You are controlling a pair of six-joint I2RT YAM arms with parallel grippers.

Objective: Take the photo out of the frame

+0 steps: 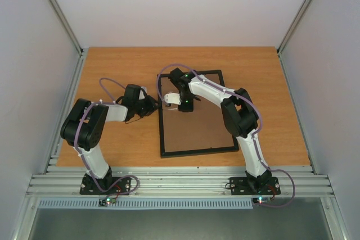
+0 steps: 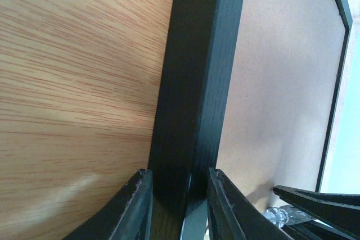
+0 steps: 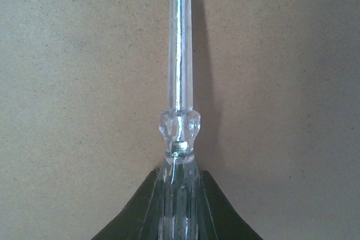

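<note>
The black frame (image 1: 197,151) lies face down on the wooden table, its brown backing board (image 1: 197,130) showing. My left gripper is at the frame's left bar (image 2: 188,71), one finger on either side of it, part open around the bar; whether it presses on it I cannot tell. My right gripper is shut on the handle of a clear screwdriver (image 3: 180,54), held over the backing board with its metal shaft pointing away. The screwdriver's tip is out of the right wrist view.
Bare table (image 1: 275,116) surrounds the frame. The right arm spans the frame's upper right area, and part of its gripper shows at the lower right of the left wrist view.
</note>
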